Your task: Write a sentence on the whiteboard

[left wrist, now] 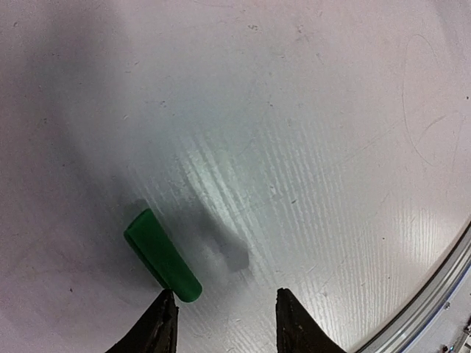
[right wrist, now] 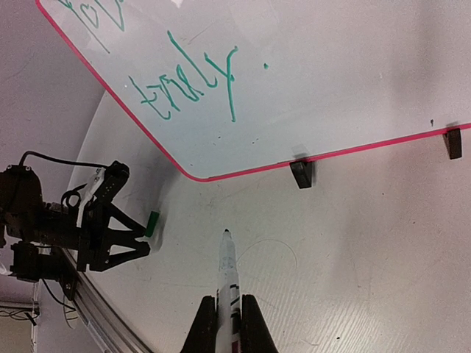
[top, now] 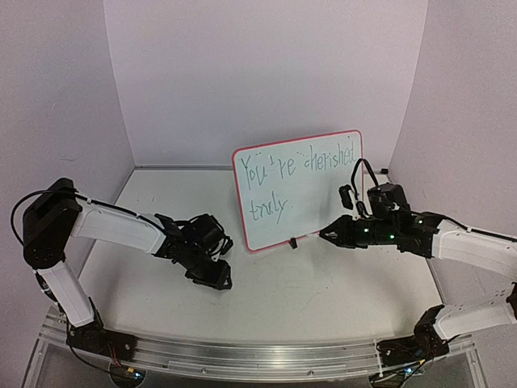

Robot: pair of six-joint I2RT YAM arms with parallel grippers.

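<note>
The whiteboard (top: pixel 303 214), with a red border, carries green writing that reads "You're cherished truly." in the top view. A white marker (right wrist: pixel 228 287) stands uncapped, dark tip pointing away from my right gripper, which is shut on it; the tip is clear of the board's lower edge. In the left wrist view a green cap (left wrist: pixel 163 256) is in front of one finger of my left gripper. Those fingers are open, with nothing between them, and the cap lies outside the gap.
Black clips (right wrist: pixel 301 173) sit along the board's lower edge. Bare white table (top: pixel 283 303) spreads between the arms in front of the board. A metal rail (top: pixel 258 352) runs along the table's front.
</note>
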